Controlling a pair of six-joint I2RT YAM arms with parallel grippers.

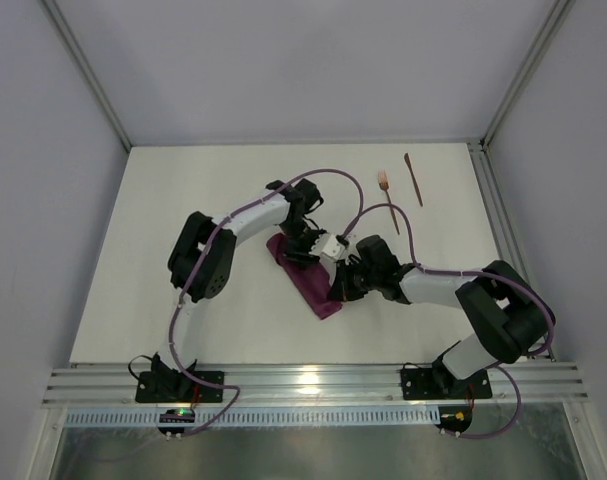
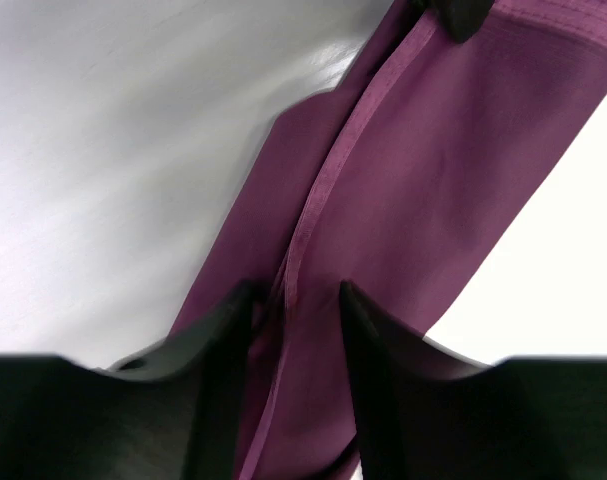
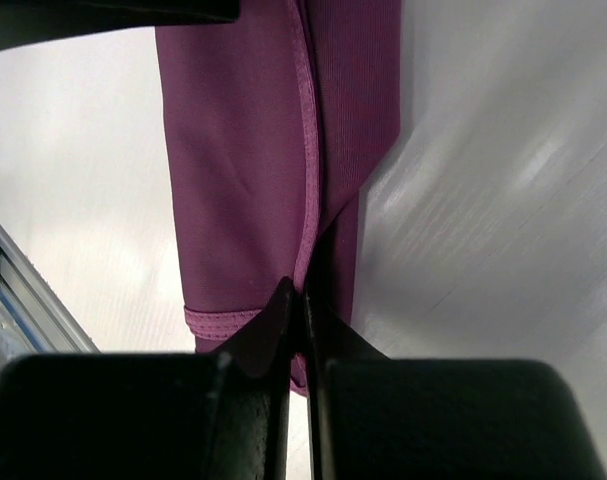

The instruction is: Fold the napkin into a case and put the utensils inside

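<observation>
The maroon napkin (image 1: 310, 291) lies folded into a long strip, with a hemmed edge running along its middle. My left gripper is part open over the strip's upper part, its fingertips either side of the hem. Nearer the strip's lower end, my right gripper is shut on that hem. A wooden fork (image 1: 383, 185) and a wooden knife (image 1: 413, 175) lie apart at the table's back right.
The white table (image 1: 153, 280) is clear on the left and at the back left. Both arms meet over the napkin at the centre. Metal rails (image 1: 308, 378) border the front.
</observation>
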